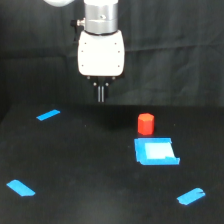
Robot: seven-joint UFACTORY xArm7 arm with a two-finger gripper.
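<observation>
My gripper hangs over the back part of the dark table, left of the red block. Its two thin dark fingers stand slightly apart, not fully shut, with nothing visible between them. Upright on the table at the right sits a small red block, well clear of the fingers. Just in front of the block lies a white square bordered in blue.
Blue tape strips mark the table at the back left, the front left and the front right. Bare table fills the middle and front. A dark curtain hangs behind.
</observation>
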